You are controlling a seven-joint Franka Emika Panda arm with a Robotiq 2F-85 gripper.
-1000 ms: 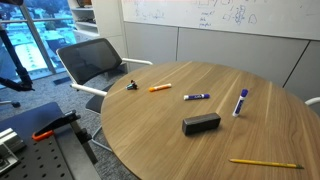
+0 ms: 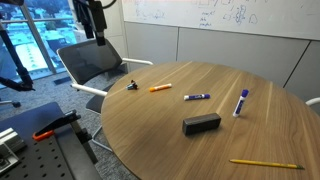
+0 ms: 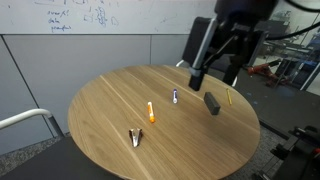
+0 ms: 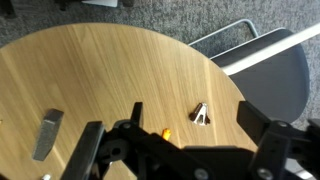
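My gripper hangs high above the table's left side, its fingers apart and nothing between them. Closer in the second exterior view, the gripper covers part of the whiteboard and table. On the table lie an orange marker, a blue-and-white marker, a black block like an eraser and a yellow pencil. Another blue marker stands upright. A small dark clip-like item shows between the fingers in the wrist view, far below them; the orange marker is partly hidden.
The round wooden table has wide bare areas around the objects. A grey chair stands by its left edge, and a dark side surface lies at the front left. The whiteboard is behind.
My gripper has come into the first exterior view from the upper left, moving right toward the table. The objects on the table have not moved.
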